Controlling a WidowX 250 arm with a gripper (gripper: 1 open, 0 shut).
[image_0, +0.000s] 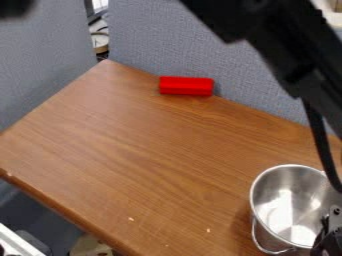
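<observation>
A red rectangular block (186, 86) lies at the back of the wooden table (134, 160), against the grey padded wall. A shiny metal pot (281, 205) with a wire handle stands at the table's right front. The black robot arm (267, 50) fills the upper right and runs down the right edge with a cable. The gripper's fingers cannot be made out; dark parts at the pot's right side are cut off by the frame.
Grey padded panels (214, 40) border the table at the back and left. The middle and left of the tabletop are clear, apart from small pale specks. A dark gap lies beyond the front left edge.
</observation>
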